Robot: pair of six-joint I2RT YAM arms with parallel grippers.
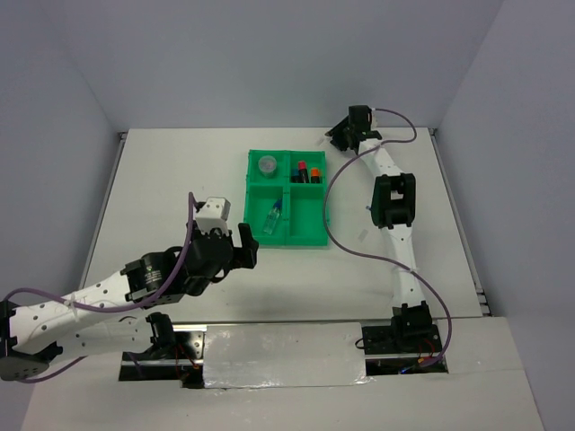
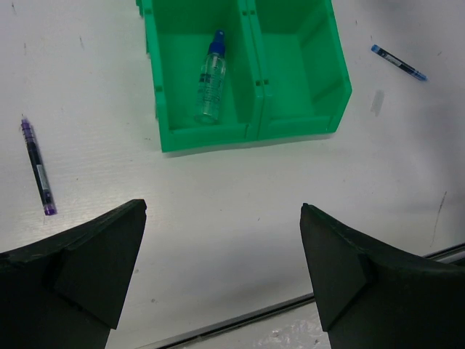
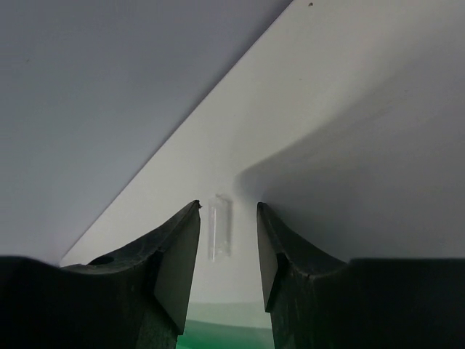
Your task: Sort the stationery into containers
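The green compartment box (image 1: pixel 287 241) stands mid-table. A spray bottle (image 2: pixel 211 83) with a blue cap lies in its lower-left compartment; the lower-right one is empty. My left gripper (image 1: pixel 248 247) is open over the table at the box's front-left corner, nothing between its fingers. A purple pen (image 2: pixel 38 167) lies left of the box, and a blue pen (image 2: pixel 398 62) to its right. Behind the box, near the back edge, my right gripper has its fingers apart. A pale strip (image 3: pixel 219 229) shows on the table in the gap, untouched.
The box's back compartments hold a round clear item (image 1: pixel 268 165) and several dark items with red and orange caps (image 1: pixel 315 171). A grey wall (image 3: pixel 94 109) rises close behind the right gripper. Table left of the box is broadly free.
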